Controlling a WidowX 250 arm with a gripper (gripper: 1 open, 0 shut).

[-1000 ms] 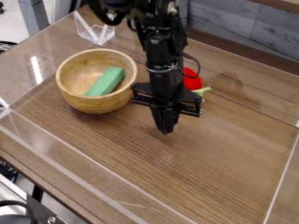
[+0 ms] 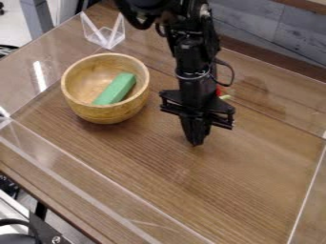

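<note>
The black robot arm reaches down from the top of the camera view, and its gripper [image 2: 196,129] hangs low over the wooden table [image 2: 152,191], right of a yellow bowl [image 2: 87,78]. Whether anything is between the fingers cannot be made out. A green block [image 2: 116,88] lies in the bowl. Behind the arm, a small red thing [image 2: 219,91] shows, mostly hidden.
A clear plastic object [image 2: 105,32] stands at the back left. The front and right of the table are clear. A black cable lies at the lower left edge.
The arm and gripper have shifted slightly and turned, now covering more of the red thing and the pale green item beside it. The bowl has not moved.
</note>
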